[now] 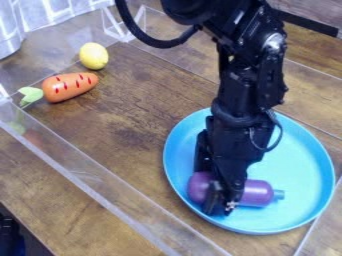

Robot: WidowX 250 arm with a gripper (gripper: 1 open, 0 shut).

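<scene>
A black gripper (219, 192) reaches down from the top of the view into a light blue plate (301, 174). A purple bottle-like object (258, 194) with a lighter tip lies on the plate, with the gripper's fingers over and around its left part. Whether the fingers close on it cannot be told, as the dark gripper hides the contact.
An orange toy carrot (70, 87) and a yellow lemon (94, 56) lie on the wooden table (114, 130) at upper left. Clear strips run along the lower left. The table left of the plate is free.
</scene>
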